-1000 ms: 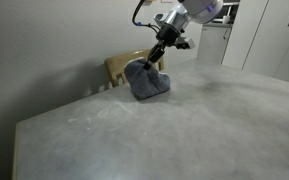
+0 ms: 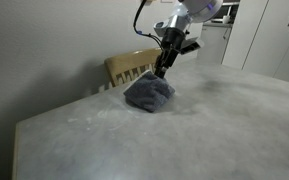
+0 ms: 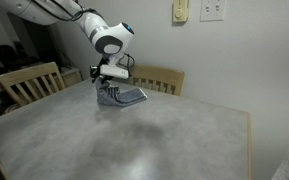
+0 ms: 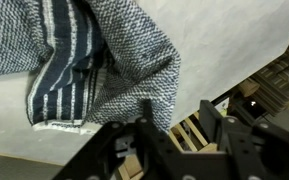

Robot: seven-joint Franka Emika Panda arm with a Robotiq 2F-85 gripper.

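A grey-blue cloth [image 2: 150,92] with pale stripes lies rumpled on the table near its back edge. In the wrist view the cloth [image 4: 134,62] fills the left and middle, its striped folds and a pale hem showing. My gripper has its two fingers apart, the left one over the cloth's edge and the right one past the table's edge. No cloth shows pinched between them. From outside, the gripper [image 2: 160,71] is just above the cloth's back right side; whether it touches is too small to tell. The second exterior view shows the cloth [image 3: 124,97] below the arm.
A wooden chair [image 2: 127,66] stands behind the table, close to the cloth. Another wooden chair [image 3: 34,80] is at the left in the second exterior view. The grey table [image 2: 204,125] is bare in front of the cloth and to its right.
The cloth was bunched up higher beneath the gripper; now it sits lower and has spread toward the front. The gripper has shifted slightly right and down, away from the cloth's top.
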